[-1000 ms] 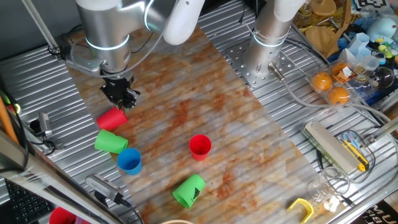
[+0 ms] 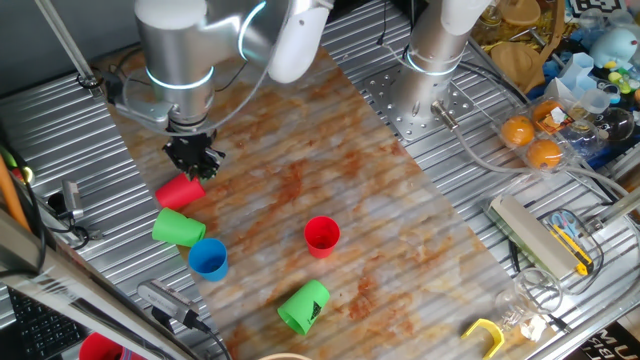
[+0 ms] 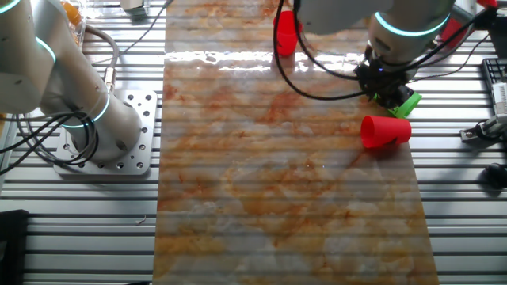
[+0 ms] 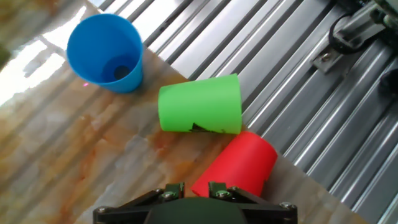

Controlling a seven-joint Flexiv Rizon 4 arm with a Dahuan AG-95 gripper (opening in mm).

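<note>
My gripper (image 2: 205, 165), black, hangs near the far left edge of the marbled board, just behind a red cup (image 2: 180, 191) lying on its side. In the wrist view a narrow gap shows between the fingertips, and the near part of the red cup (image 4: 239, 165) lies beyond them, partly hidden by the gripper. Beside it a green cup (image 4: 200, 106) is on its side, close to the red one. A blue cup (image 4: 106, 53) stands upright with its mouth up. In exterior view 2 the red cup (image 3: 385, 131) lies clear of the gripper (image 3: 390, 99).
Farther along the board are an upright red cup (image 2: 322, 237) and a tipped green cup (image 2: 303, 306). My arm's base (image 2: 425, 100) stands to the right on the slatted metal table. A camera (image 2: 168, 300) sits at the board's left edge. The board's middle has the upright red cup near it.
The arm has shifted slightly to the right in exterior view 1, and the gripper has turned a little. None of the cups has moved.
</note>
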